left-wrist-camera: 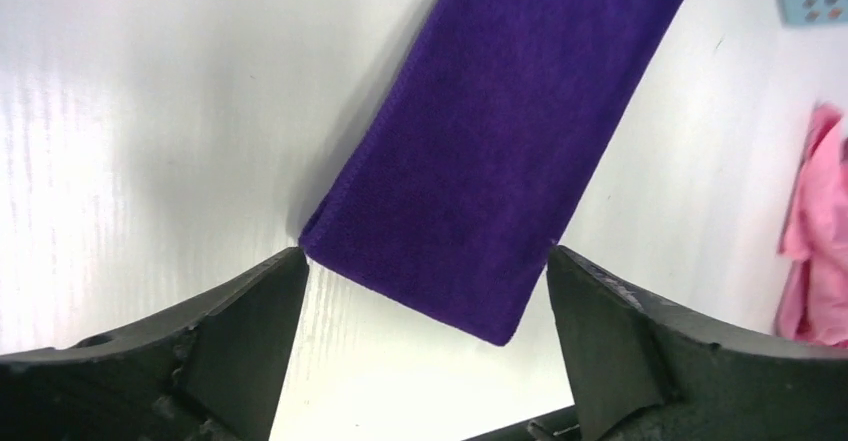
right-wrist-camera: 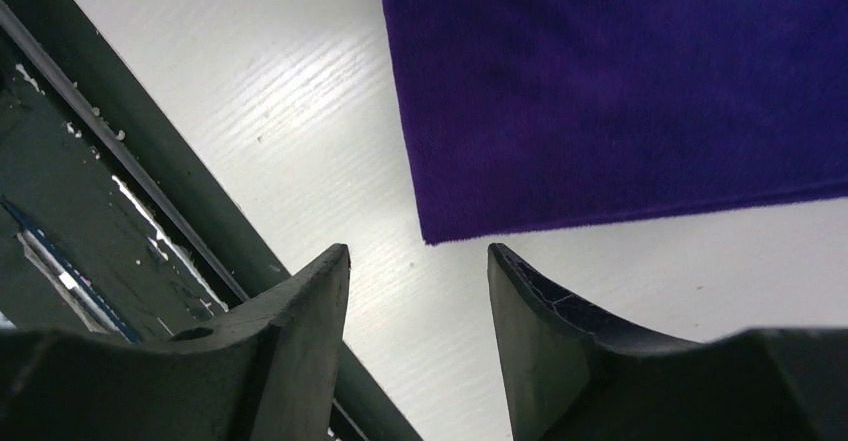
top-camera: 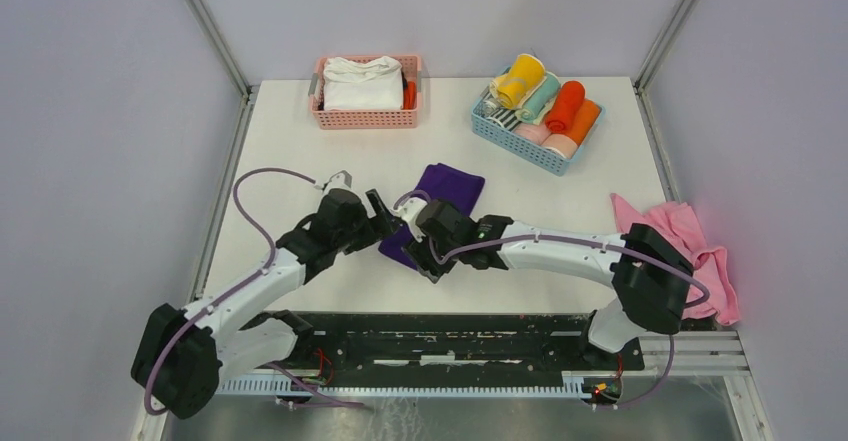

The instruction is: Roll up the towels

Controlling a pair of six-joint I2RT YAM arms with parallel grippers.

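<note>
A dark purple towel (top-camera: 452, 187) lies folded flat on the white table, its long side slanting from near left to far right. My left gripper stands open above it; between the wide-set fingers the towel's near end (left-wrist-camera: 420, 266) shows, not gripped. One towel corner appears close by the tip of the left finger. The right gripper has its fingers apart with a gap between them, and a towel corner (right-wrist-camera: 428, 231) lies just beyond that gap. In the top view both arms cover part of the towel's near half.
At the back right, a blue basket (top-camera: 515, 145) holds several rolled towels. A pink basket (top-camera: 366, 119) with white cloth (top-camera: 363, 83) stands at the back left. Crumpled pink cloth (top-camera: 690, 241) lies at the right edge. The table's left side is otherwise clear.
</note>
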